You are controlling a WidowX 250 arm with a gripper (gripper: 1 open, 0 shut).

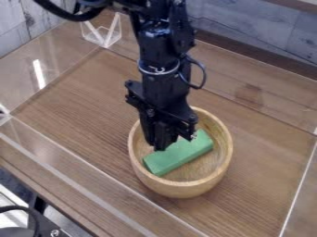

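My gripper (161, 139), a black arm reaching down from the top middle, hangs over the left part of a round light wooden bowl (209, 177). A green block (173, 159) lies tilted diagonally inside the bowl, just below and right of the fingertips. Whether the fingers are open or shut is hard to tell.
The wooden tabletop (69, 102) is mostly clear to the left and right of the bowl. A wall and a white object (102, 28) are at the back. Some black cable or hardware shows at the bottom left corner.
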